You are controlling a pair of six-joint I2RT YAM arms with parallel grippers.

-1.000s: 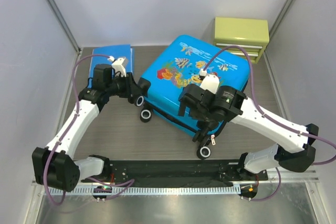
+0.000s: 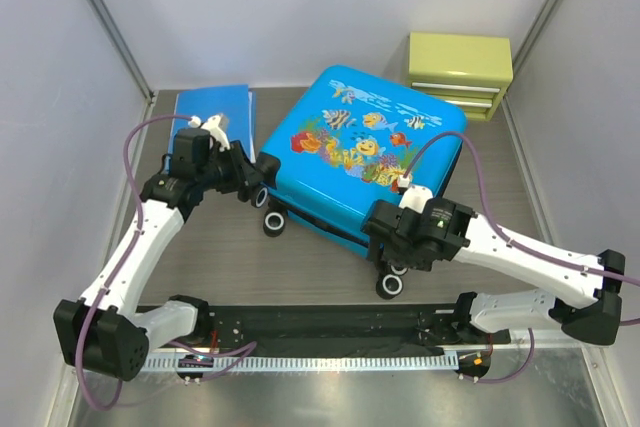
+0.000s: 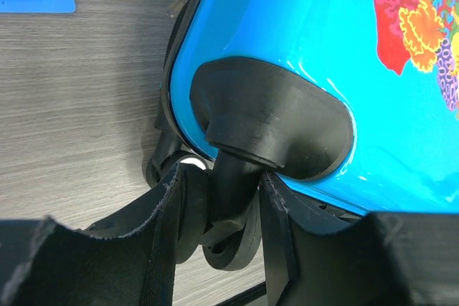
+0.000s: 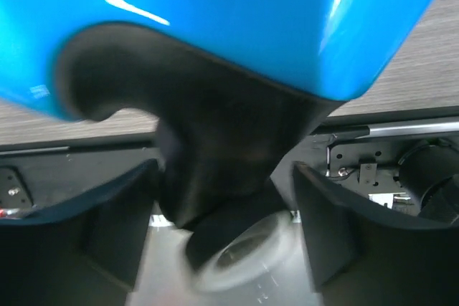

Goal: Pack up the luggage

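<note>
A blue suitcase (image 2: 320, 197) with a cartoon sea-fish print lies tilted on the grey floor, lid down over its body. My left gripper is around the black wheel mount (image 3: 269, 112) at its left corner, fingers part closed; whether it grips is unclear. My right gripper straddles the black wheel housing (image 4: 208, 127) at the near right corner, fingers apart and blurred at either side of it; contact cannot be made out.
A blue board or folder (image 2: 210, 100) lies at the back left. A yellow-green drawer cabinet (image 2: 460, 57) stands at the back right. Bare floor (image 2: 240, 267) shows at the front left.
My right arm has moved right and down onto the suitcase's near right corner. My left gripper has shifted slightly, and the suitcase has moved a little to the left.
</note>
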